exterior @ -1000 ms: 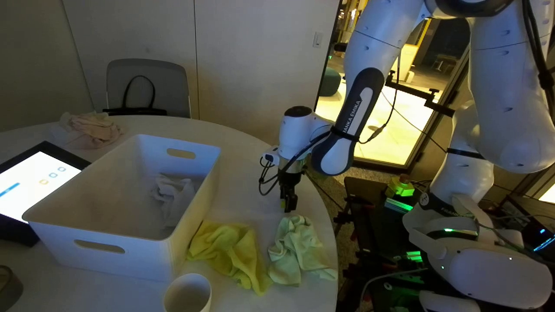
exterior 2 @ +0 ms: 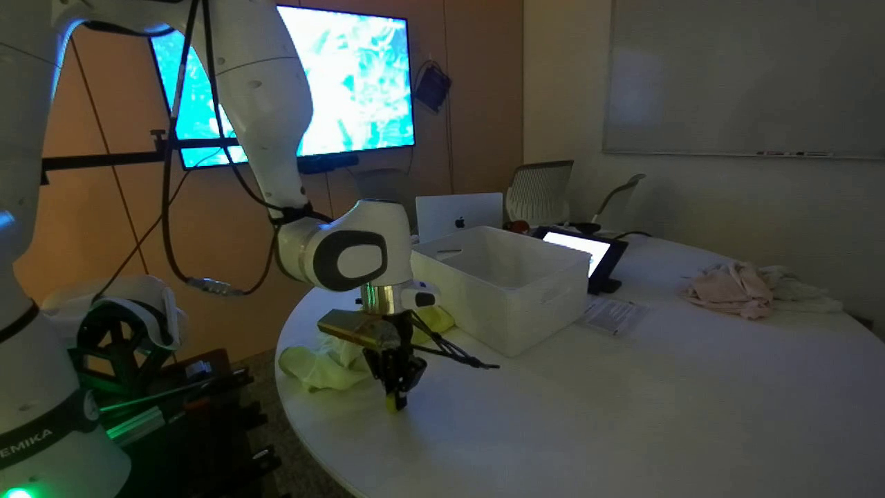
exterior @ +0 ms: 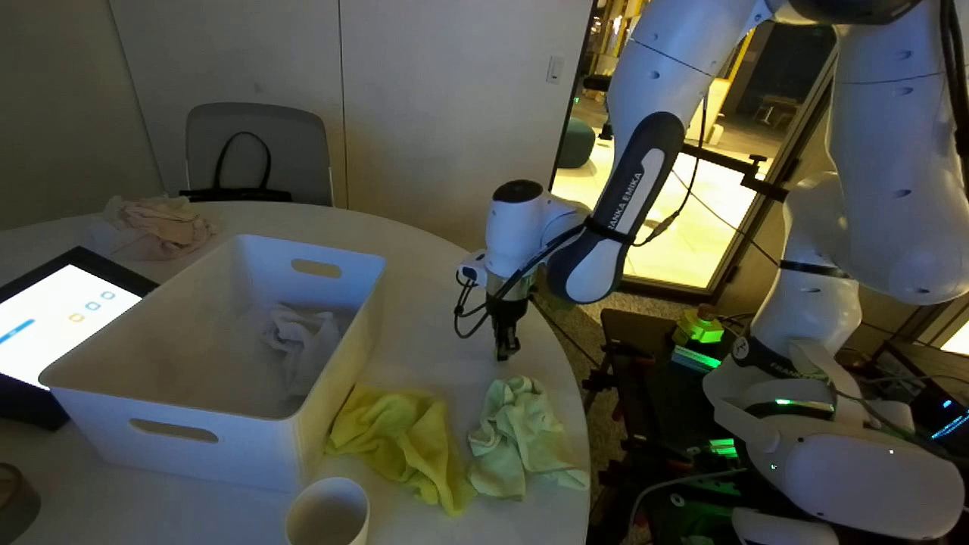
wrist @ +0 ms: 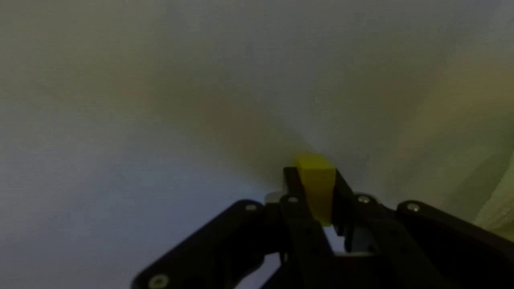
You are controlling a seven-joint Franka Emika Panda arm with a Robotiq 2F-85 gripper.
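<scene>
My gripper [exterior: 506,349] points down over the right part of the white table, shut on a small yellow block [wrist: 320,192]. In the wrist view the block sits between the two black fingers, its end reaching slightly past their tips. A bit of its yellow [exterior 2: 391,404] shows at the tips in exterior view 2. Whether it touches the table is hard to tell. A pale green cloth [exterior: 519,436] and a yellow cloth [exterior: 400,440] lie crumpled nearby. The large white bin [exterior: 182,381] stands left of the gripper with a whitish cloth [exterior: 304,345] inside.
A white cup [exterior: 328,513] stands by the bin's front corner. Beyond the bin are a lit tablet [exterior: 63,313] and a pinkish cloth [exterior: 163,227]. In exterior view 2 the near table surface [exterior 2: 630,398] is clear.
My gripper has risen slightly and turned a little; the yellow at its tips no longer shows in exterior view 1. The cloths and bin have not moved.
</scene>
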